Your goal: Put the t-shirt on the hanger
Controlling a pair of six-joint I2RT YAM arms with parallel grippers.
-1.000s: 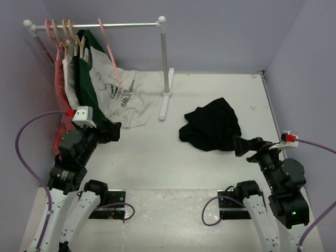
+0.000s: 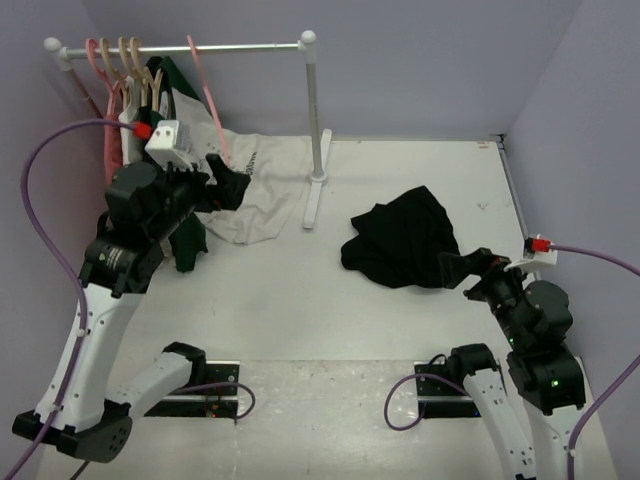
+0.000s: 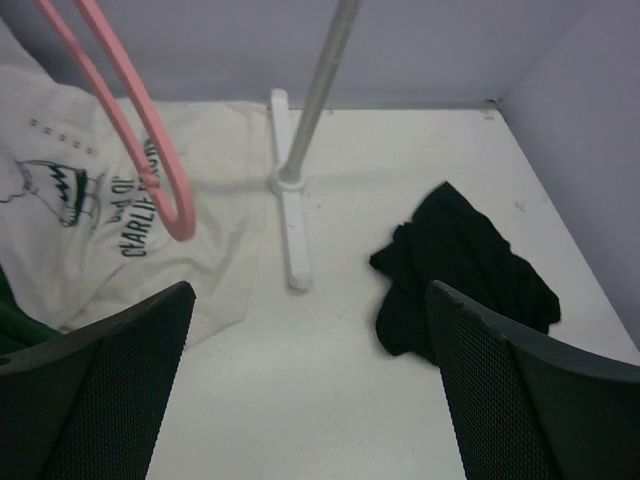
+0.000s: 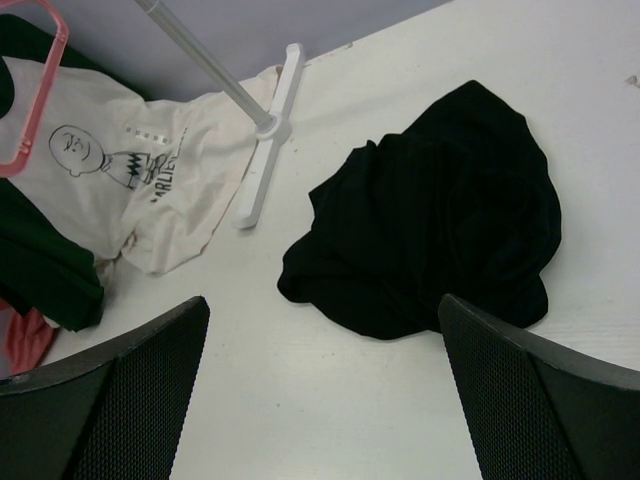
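A black t-shirt lies crumpled on the white table, right of the rack's foot. From the rail hangs an empty pink hanger; its lower end shows at the upper left of the left wrist view. My left gripper is near that hanger's lower end, toward the front. Its fingers stand wide apart with nothing between them. Beside the black shirt's right front edge is my right gripper, also open and empty, with the shirt ahead of its fingers.
The rack's rail spans the back left, with several clothed hangers at its left end. A white printed shirt is spread beneath the pink hanger. The rack's post and foot divide it from the black shirt. The front middle table is clear.
My left gripper has moved up and back toward the pink hanger, its arm now covering more of the hanging clothes. The right arm has shifted slightly left. The black shirt has not moved.
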